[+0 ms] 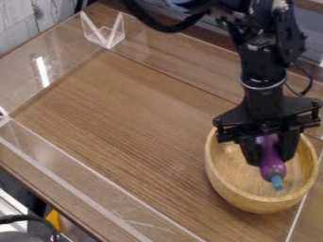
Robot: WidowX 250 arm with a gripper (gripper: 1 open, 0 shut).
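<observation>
My black gripper (263, 136) hangs over the right side of a round tan bowl (225, 180) on the wooden table. A purple object with a teal tip (271, 164) is upright between the fingers, its lower end over the bowl's inside. Whether the fingers grip it firmly is hard to tell.
The wooden table (101, 123) is clear through the middle and left. A clear wireframe-like container (104, 30) stands at the upper left. Black cables run along the top and at the bottom left corner.
</observation>
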